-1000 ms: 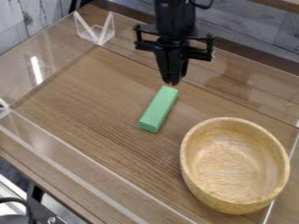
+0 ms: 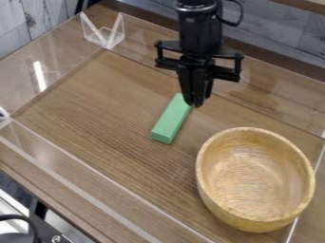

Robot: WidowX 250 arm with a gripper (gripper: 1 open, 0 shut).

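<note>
My black gripper (image 2: 196,98) points down from the top centre, its fingertips shut and just above and beside the upper end of a green rectangular block (image 2: 170,121). Nothing shows between the fingers. The block lies on the wooden surface at the middle, to the left of a round beige bowl (image 2: 254,209).
The bowl takes up the lower right. A clear plastic object (image 2: 105,33) stands at the back left. Bare wood lies to the left and front of the block. A raised clear plastic wall (image 2: 286,38) runs along the back.
The gripper has come lower and slightly toward the front, closer to the green block's upper end. The block and bowl have not visibly moved.
</note>
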